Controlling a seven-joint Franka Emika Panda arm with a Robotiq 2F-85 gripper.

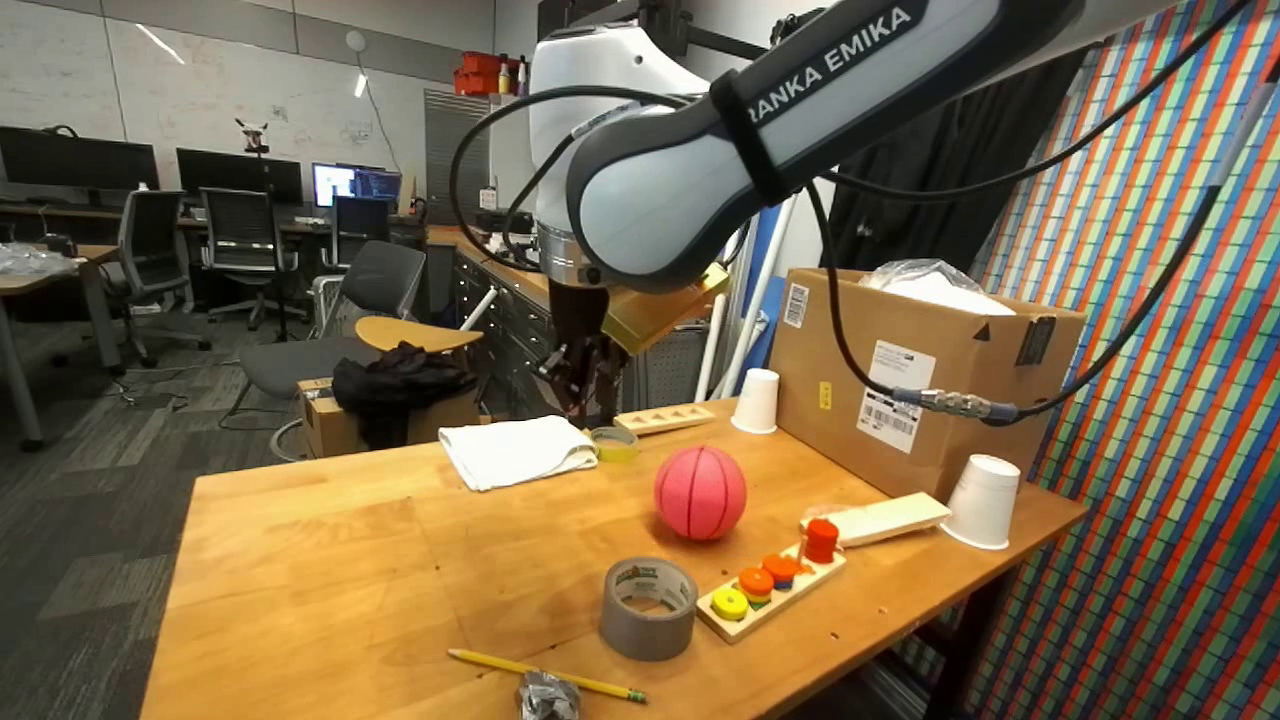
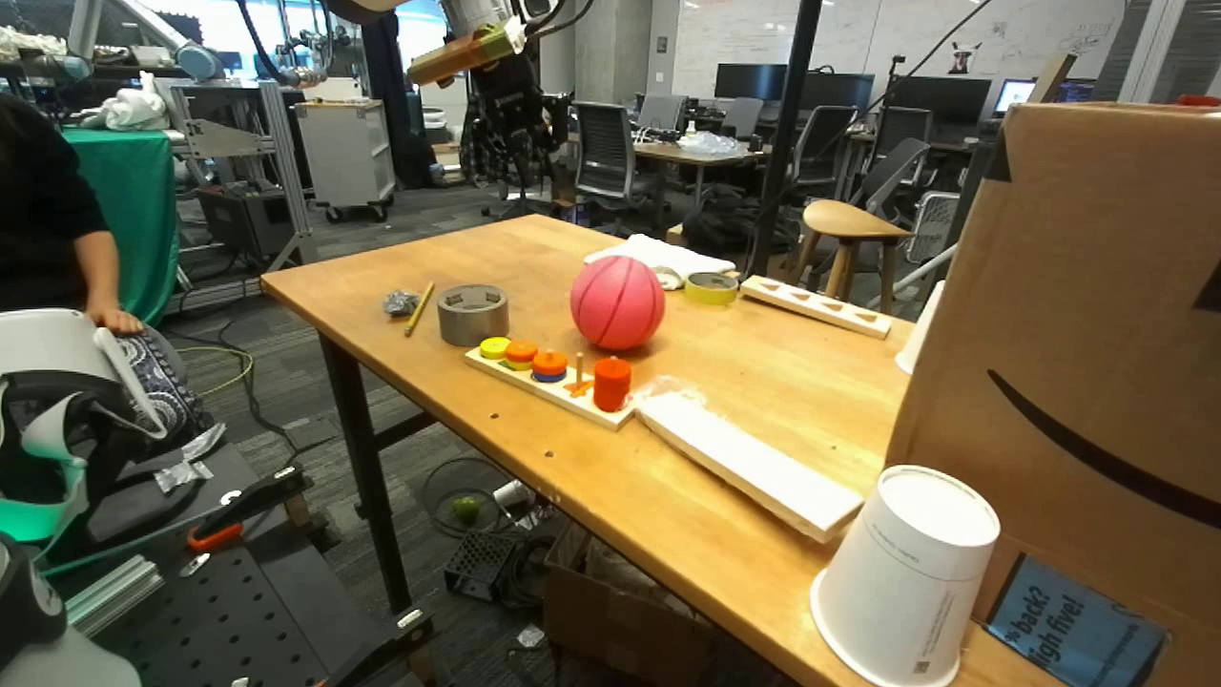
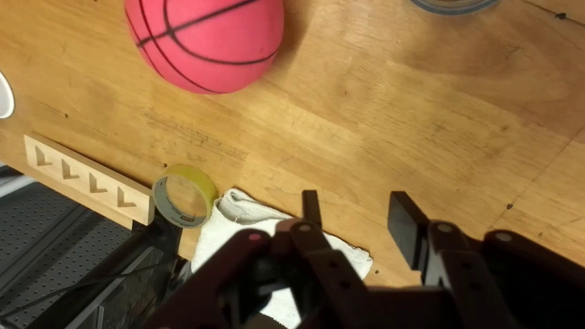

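Observation:
A pink ball with dark seams rests on the wooden table, just behind the peg board with its coloured rings. High over the table's far side hangs my gripper, clear of the ball. In the wrist view a gap shows between its fingers, and only table and cloth appear beneath them; the gripper holds nothing. The ball lies at the upper left there, well away from the fingertips. A folded white cloth lies partly under the gripper in that view, some of it hidden.
Near the cloth are yellow tape and a notched wooden strip. Grey tape, a pencil and crumpled foil lie in front. A cardboard box and white cups border the right; the table's left is bare.

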